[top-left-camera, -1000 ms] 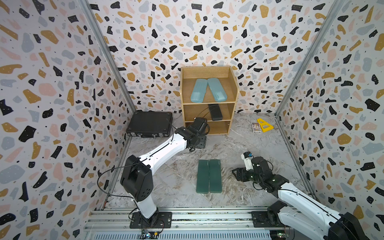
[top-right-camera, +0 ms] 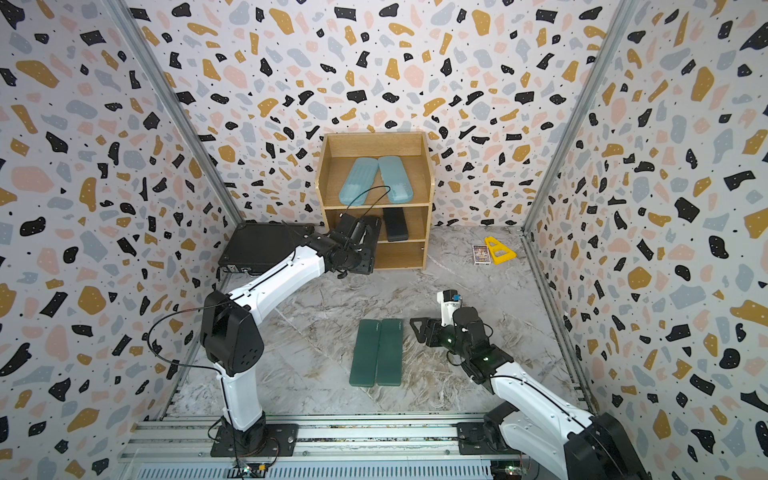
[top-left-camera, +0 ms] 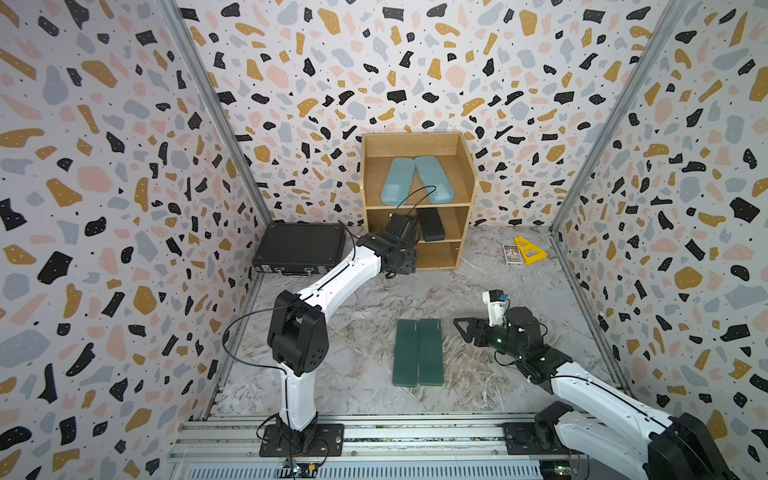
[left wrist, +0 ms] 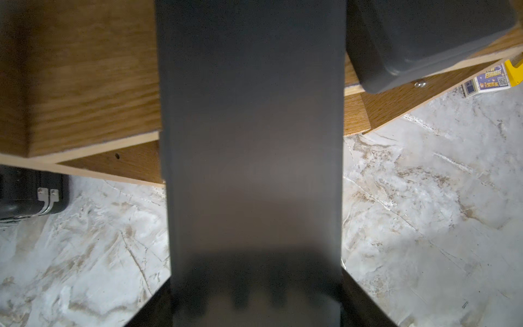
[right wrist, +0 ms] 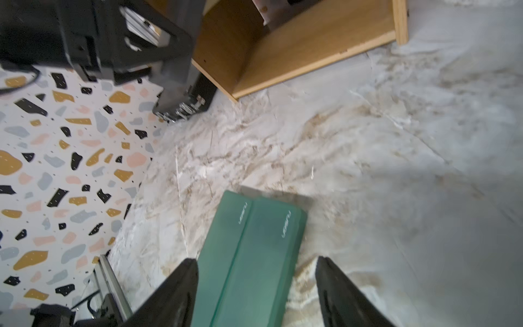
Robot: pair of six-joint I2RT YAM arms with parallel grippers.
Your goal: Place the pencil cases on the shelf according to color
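My left gripper [top-right-camera: 357, 260] is shut on a black pencil case [left wrist: 253, 136] at the shelf's middle level, left side; the case fills the left wrist view. Another black case [top-left-camera: 430, 224] [left wrist: 425, 32] lies on that level's right side. Two light blue cases [top-left-camera: 397, 181] [top-left-camera: 434, 178] lie on the top shelf [top-left-camera: 410, 144]. Two green cases [top-left-camera: 405, 353] [top-left-camera: 430, 352] lie side by side on the table. My right gripper is open, above and right of the green cases, nothing between its fingers.
A black briefcase [top-left-camera: 298, 246] stands left of the shelf. A card box [top-left-camera: 512, 254] and a yellow object [top-left-camera: 534, 252] lie at back right. The bottom compartment [top-right-camera: 397, 254] looks empty where visible. The marble table is mostly clear.
My left arm has risen and moved toward the shelf with the black case. My right gripper has lifted and shifted slightly toward the middle.
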